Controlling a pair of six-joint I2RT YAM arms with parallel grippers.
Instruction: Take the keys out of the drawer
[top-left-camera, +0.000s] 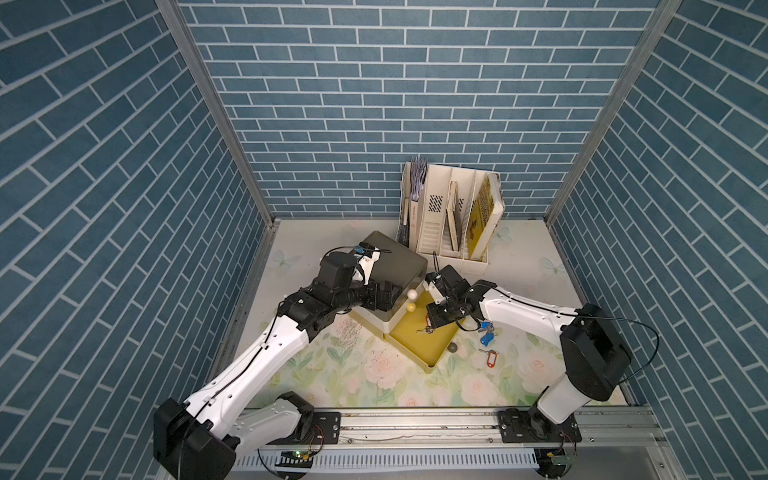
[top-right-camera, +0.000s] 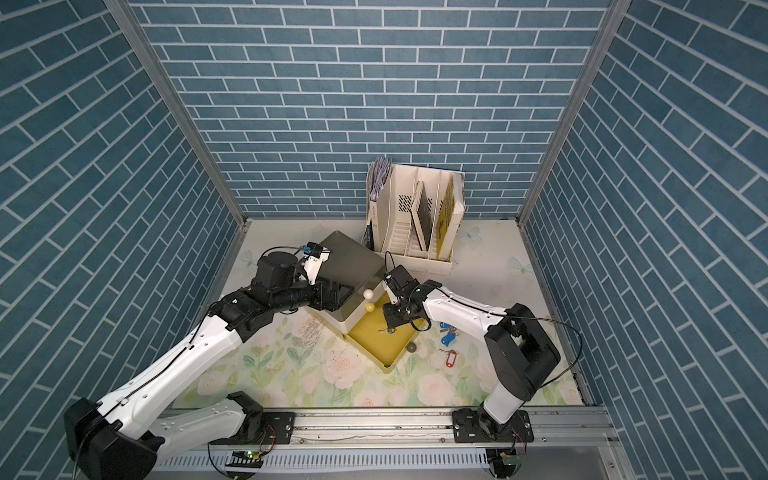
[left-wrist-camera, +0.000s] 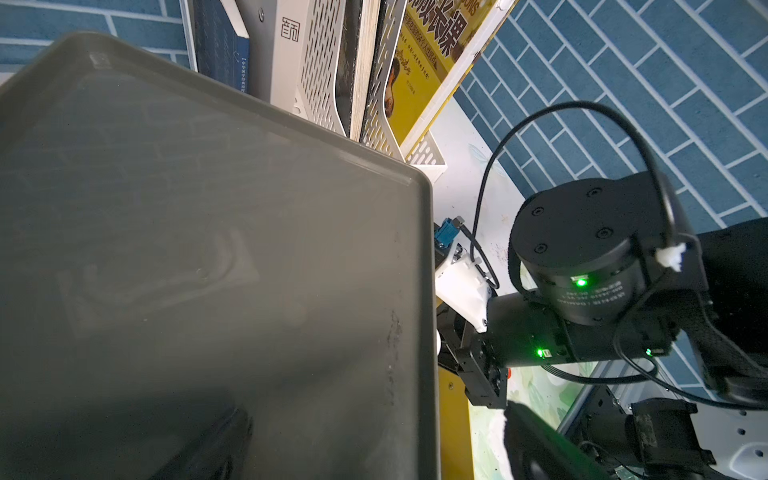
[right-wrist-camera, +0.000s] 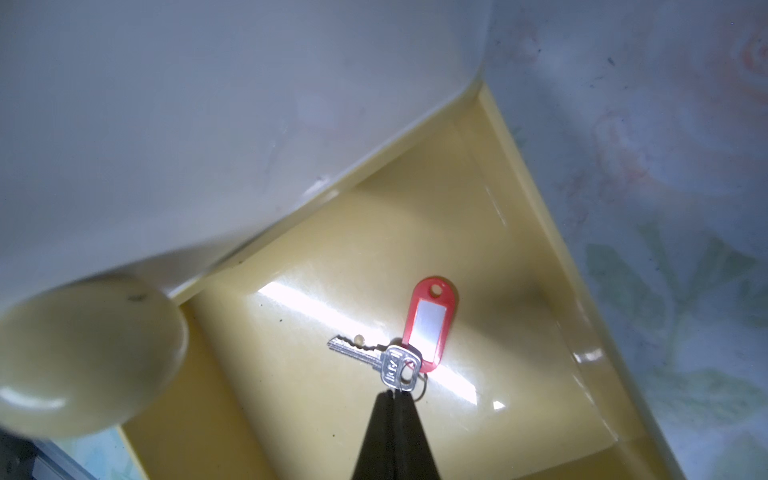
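The yellow drawer (top-left-camera: 429, 364) is pulled out of its grey-topped box (top-left-camera: 397, 252). A silver key (right-wrist-camera: 364, 352) with a red tag (right-wrist-camera: 429, 324) lies on the drawer floor. My right gripper points down into the drawer, fingers pressed together with nothing seen between them; their tips overlap the key's head in the right wrist view, and whether they touch it I cannot tell. Over the box top, my left gripper is open, its blurred fingers (left-wrist-camera: 532, 440) wide apart. Blue-tagged keys (top-left-camera: 487, 338) and a red-tagged key (top-left-camera: 491, 359) lie on the table.
A yellow knob (right-wrist-camera: 88, 352) on the box front is close to the drawer's inner end. On the drawer's front sits a small dark round knob (top-left-camera: 453, 347). Behind stands a book rack (top-left-camera: 452, 260). Table is clear in front.
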